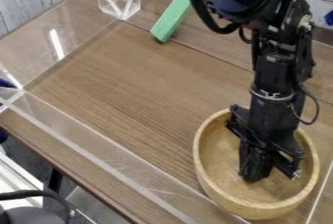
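My black gripper [258,160] reaches down from the top right into a round tan wooden bowl [224,186] at the lower right of the table. Its fingertips are low inside the bowl, near the middle. It looks shut; whether anything is between the fingers is hidden by the dark gripper body.
The wooden table [117,82] is clear at middle and left. A green block [173,14] and a clear angular plastic piece [119,4] lie at the back. Clear strips run along the table's edges; dark objects sit off the lower-left edge.
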